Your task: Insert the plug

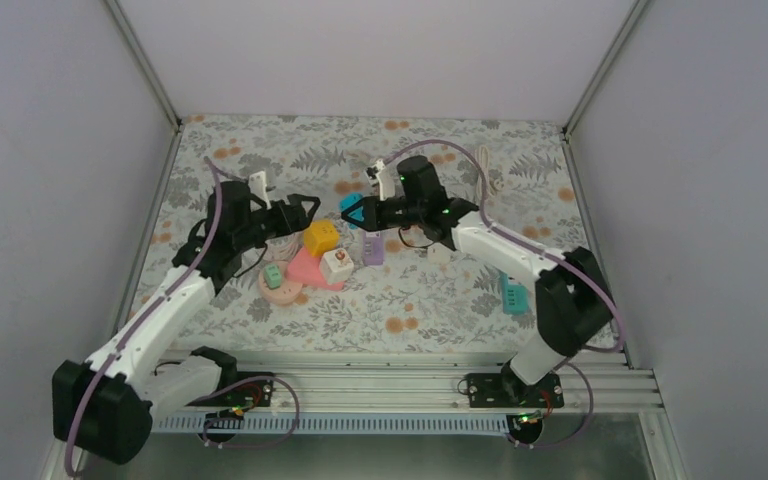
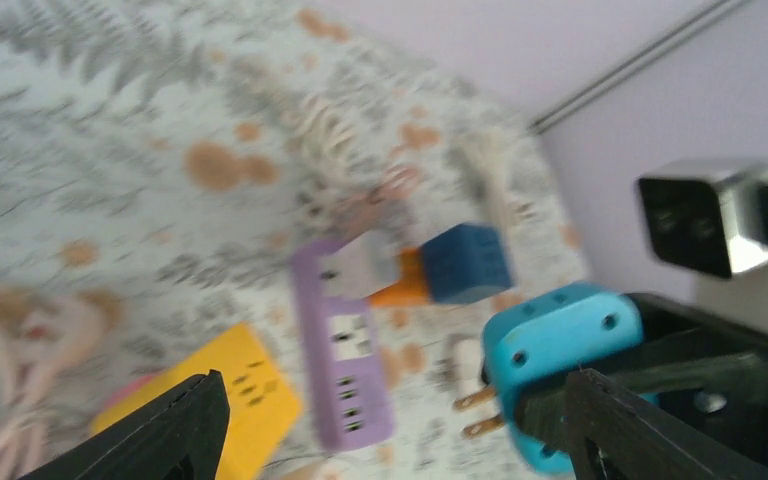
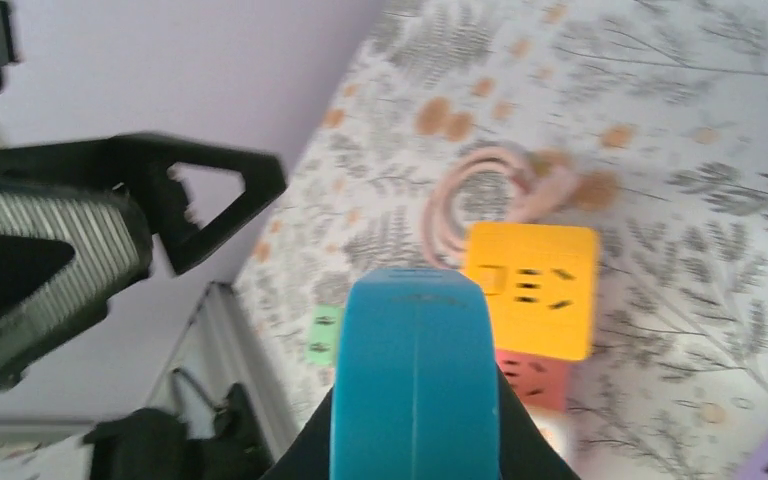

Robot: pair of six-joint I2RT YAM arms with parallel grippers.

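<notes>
My right gripper [image 1: 358, 210] is shut on a blue plug [image 3: 412, 370], which fills the bottom centre of the right wrist view; in the left wrist view it shows prongs pointing left. My left gripper [image 1: 310, 208] stands open to its left, apart from the plug, with nothing between its fingers. Below and between them lie a yellow cube socket [image 1: 320, 236], a white cube [image 1: 336, 264], a pink piece [image 1: 305, 270] and a purple power strip [image 2: 335, 410].
A round peach item [image 1: 278, 292] with a green block lies lower left. A teal strip [image 1: 514, 295] lies at the right. Cables and small blocks [image 2: 465, 262] lie behind. The front of the mat is clear.
</notes>
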